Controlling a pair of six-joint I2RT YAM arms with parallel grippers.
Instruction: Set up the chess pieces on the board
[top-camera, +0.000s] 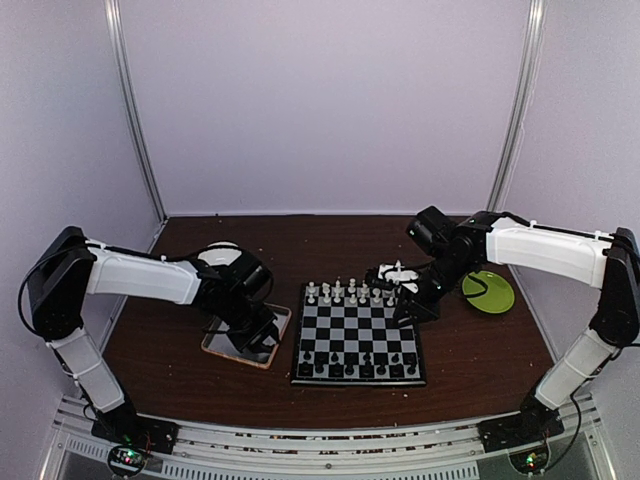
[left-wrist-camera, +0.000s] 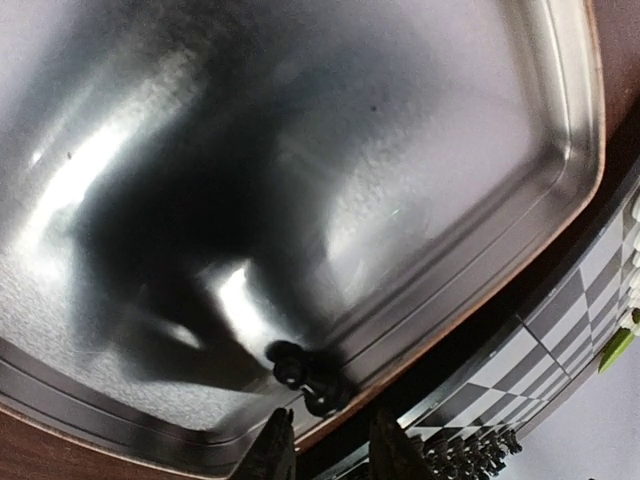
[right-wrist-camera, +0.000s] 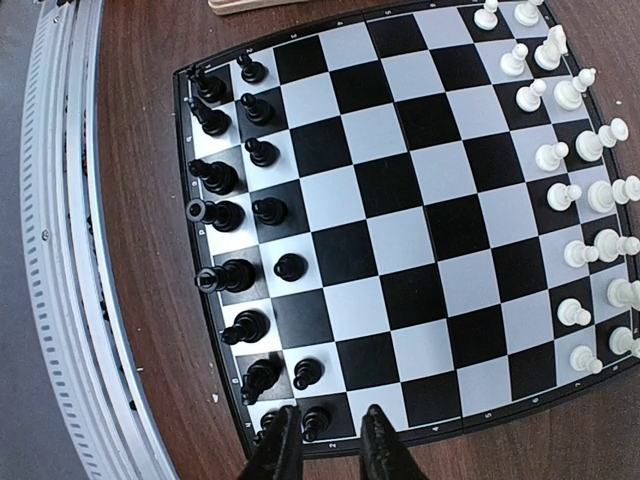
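The chessboard (top-camera: 358, 330) carries white pieces along the back and black pieces along the front; in the right wrist view black pieces (right-wrist-camera: 220, 215) and white pieces (right-wrist-camera: 560, 200) stand in rows. A black piece (left-wrist-camera: 310, 380) lies in the metal tray (left-wrist-camera: 420, 150), near its rim, just beyond my left gripper, whose fingers are apart with nothing visible between them. My right gripper hangs over the board beside the black pieces' end, fingers apart and empty.
A green plate (top-camera: 488, 295) sits right of the board. A pale object (top-camera: 220, 254) is behind the left arm. Bare table (top-camera: 300, 250) lies behind the board.
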